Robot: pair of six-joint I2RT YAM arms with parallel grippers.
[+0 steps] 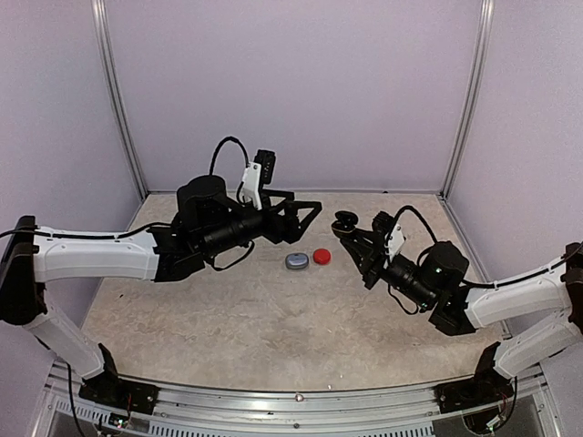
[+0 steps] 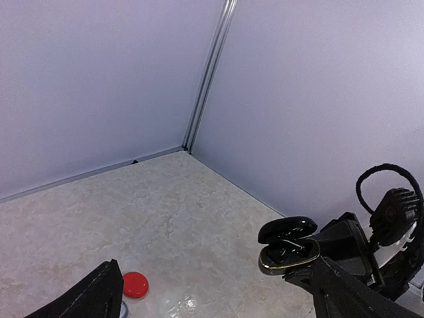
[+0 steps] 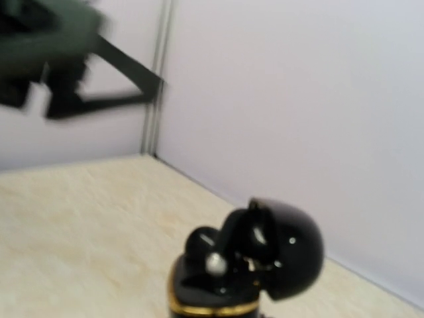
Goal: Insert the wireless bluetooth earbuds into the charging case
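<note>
A black charging case (image 1: 345,221) with gold trim and its lid open is held by my right gripper (image 1: 355,238); in the right wrist view the case (image 3: 215,285) shows dark rounded shapes inside, which look like earbuds. My left gripper (image 1: 301,218) is up and left of the case, fingers apart, nothing seen between them. In the left wrist view the case (image 2: 289,252) is at the right, just beyond the left gripper's fingers (image 2: 86,298).
A red round object (image 1: 322,256) and a grey oval object (image 1: 296,260) lie on the table behind the grippers. The rest of the table (image 1: 264,328) is clear; walls enclose it at back and sides.
</note>
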